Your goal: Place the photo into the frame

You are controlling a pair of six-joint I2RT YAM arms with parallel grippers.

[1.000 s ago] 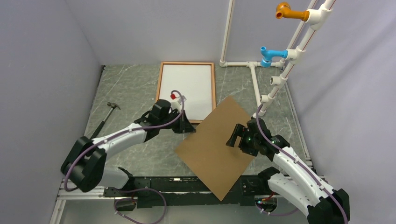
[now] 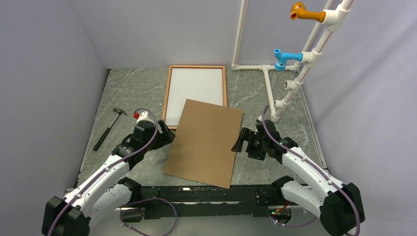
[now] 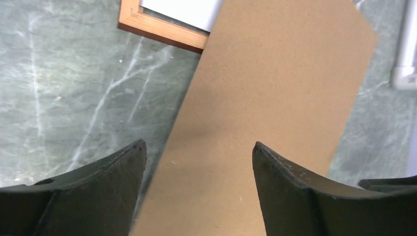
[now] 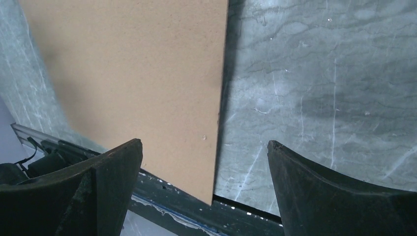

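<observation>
A brown board (image 2: 204, 142), plain on top, lies slanted on the grey surface, overlapping the lower right of the wooden frame (image 2: 169, 83) with its white inside. My left gripper (image 2: 166, 129) is open over the board's left edge; in the left wrist view the edge runs between its fingertips, with nothing held. My right gripper (image 2: 238, 140) stands open at the board's right edge, which shows below and between its fingers in the right wrist view. Whether the brown board is a photo's back, I cannot tell.
A hammer (image 2: 105, 132) lies at the left. White pipes (image 2: 269, 91) with a blue fitting (image 2: 287, 58) and an orange fitting (image 2: 307, 14) stand at the right and back. The grey surface is bare at the lower right.
My left gripper has moved left and opened from a narrower-looking grip; the board has swung to a straighter angle and shifted left. My right gripper has moved slightly left.
</observation>
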